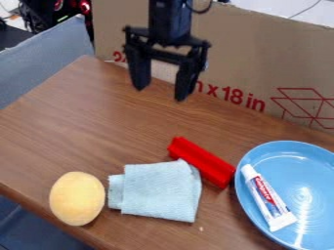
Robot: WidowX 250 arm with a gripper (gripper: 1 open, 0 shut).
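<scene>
My black gripper (162,76) hangs above the back of the wooden table, open, with nothing visible between its fingers; it is slightly blurred. Below it, toward the front, lie a red block (201,160), a folded light blue cloth (154,192) and a round yellow sponge-like object (77,198). At the right is a blue plate (306,182) holding a white toothpaste tube (268,196).
A cardboard box (257,68) stands upright along the table's back edge. A grey padded edge (37,85) borders the left. The back left and middle of the table (92,122) are clear.
</scene>
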